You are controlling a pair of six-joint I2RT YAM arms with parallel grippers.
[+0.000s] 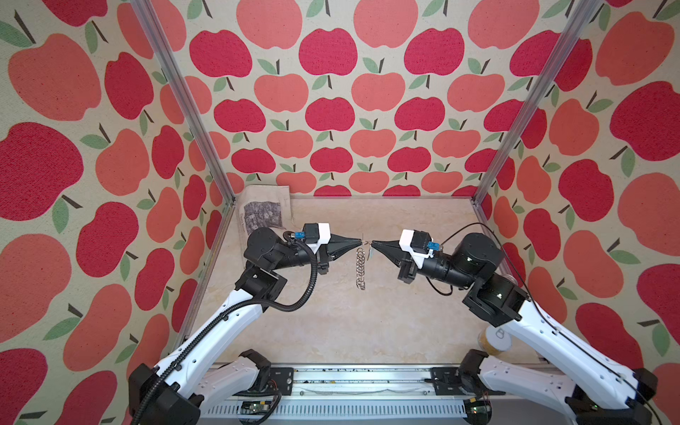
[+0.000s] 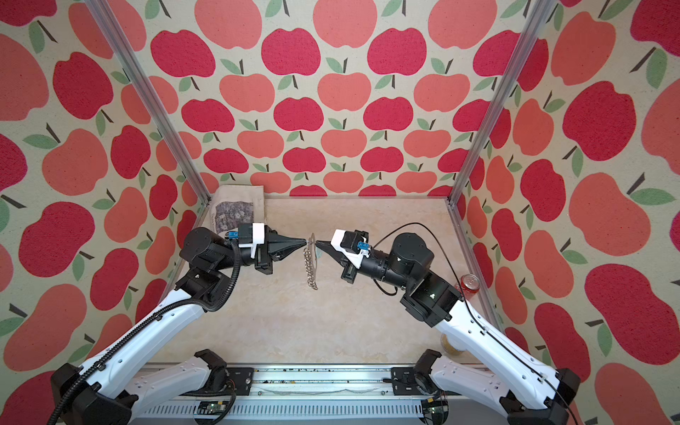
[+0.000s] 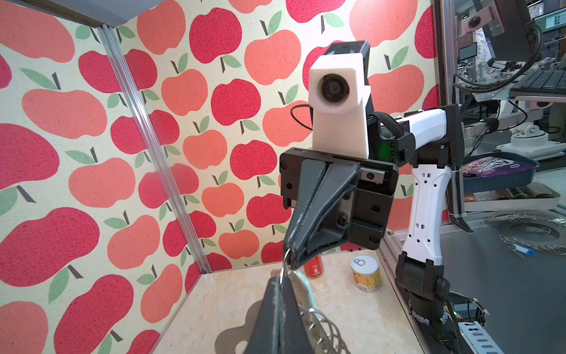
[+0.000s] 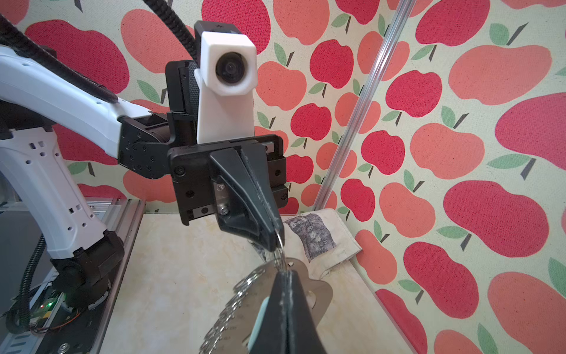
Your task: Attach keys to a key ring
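Observation:
Tip to tip above the table, my left gripper [image 1: 361, 241] and right gripper [image 1: 371, 243] are both shut. Thin metal wire of the key ring [image 3: 284, 269] spans the small gap, its ends pinched at both pairs of fingertips. From there hangs a curly string of metal loops [image 1: 360, 272], clear of the table. A flat, rounded metal plate [image 4: 321, 290] hangs beside it, together with a pale blue strip [image 4: 258, 323]. In the top right view the plate [image 2: 313, 249] appears nearly edge-on. Whether any key sits on the ring wire is too small to tell.
A cloth pouch with a dark print [image 1: 263, 212] lies at the back left corner. Along the right side stand a red can [image 2: 469, 283] and a yellow can [image 3: 366, 273]. The tabletop [image 1: 333, 318] beneath the grippers is clear.

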